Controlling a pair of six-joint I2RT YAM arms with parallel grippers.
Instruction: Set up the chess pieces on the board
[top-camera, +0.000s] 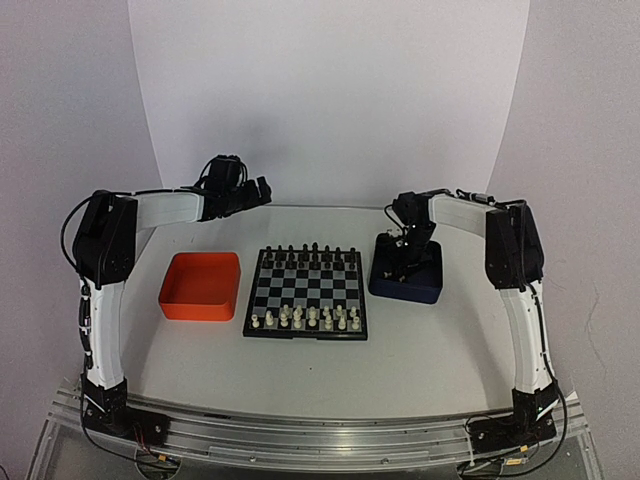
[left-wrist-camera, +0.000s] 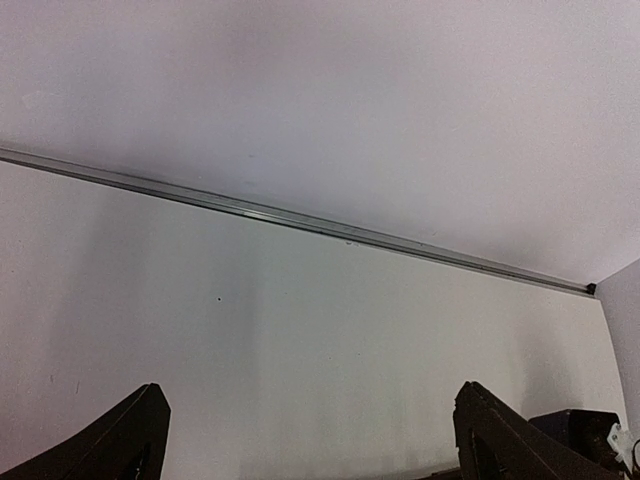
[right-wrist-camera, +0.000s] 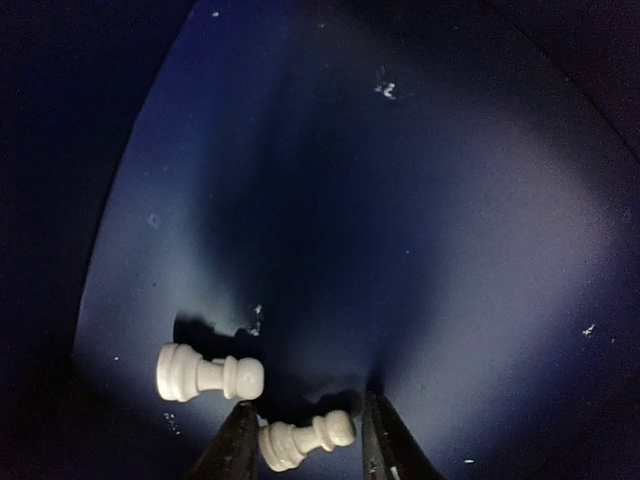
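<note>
On the chess board (top-camera: 306, 290), black pieces (top-camera: 308, 258) fill two rows on the far side. White pieces (top-camera: 312, 318) stand along the near side; the front row of white pawns looks bare at its left end. Inside the dark blue box (top-camera: 405, 291), two white pawns lie on their sides: one pawn (right-wrist-camera: 210, 374) just left of my right gripper, the other pawn (right-wrist-camera: 305, 440) between its parted fingers, with a gap at the right finger. My left gripper (top-camera: 262, 190) is raised behind the board, open and empty, its fingers (left-wrist-camera: 125, 435) wide apart.
An orange box (top-camera: 201, 290) left of the board looks empty. The blue box's walls surround my right gripper. Bare table lies in front of the board and both boxes.
</note>
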